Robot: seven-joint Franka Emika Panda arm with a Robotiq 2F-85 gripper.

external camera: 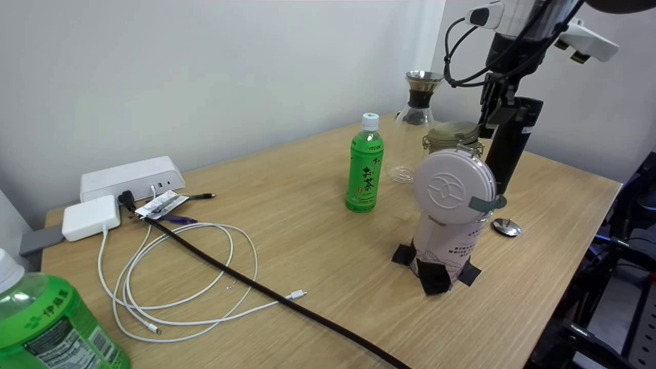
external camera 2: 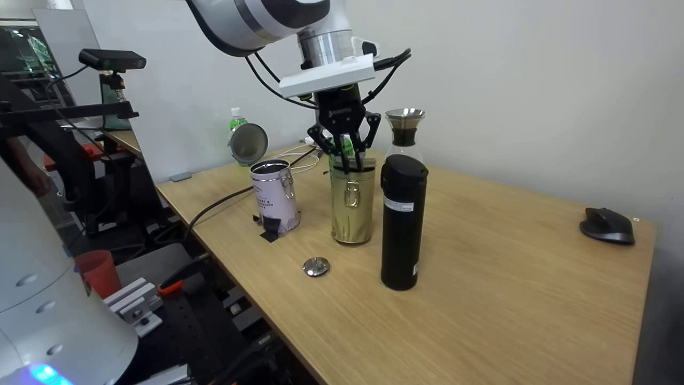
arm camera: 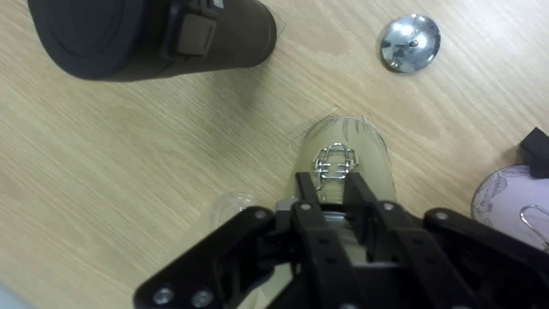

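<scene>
A gold-green canister [external camera 2: 352, 212] with a wire clasp stands upright in exterior view 2. My gripper [external camera 2: 353, 170] reaches down to its top from above. In the wrist view the gripper has its fingers [arm camera: 306, 188] on either side of the canister's top edge, just above the clasp [arm camera: 335, 162]. The fingers are shut with part of the canister's top between them; exactly which part is hidden by the fingers. From exterior view 1, the pink canister's raised lid [external camera: 455, 184] covers much of the gold-green canister [external camera: 453, 132].
A tall black flask [external camera 2: 402, 224] stands close beside the canister. Around it are the open pink canister [external camera 2: 276, 195], taped at its base, a small silver lid [external camera 2: 316, 266], a glass carafe [external camera: 410, 141] and a green tea bottle [external camera: 366, 169]. The table's right side is clear except for a black computer mouse in exterior view 2.
</scene>
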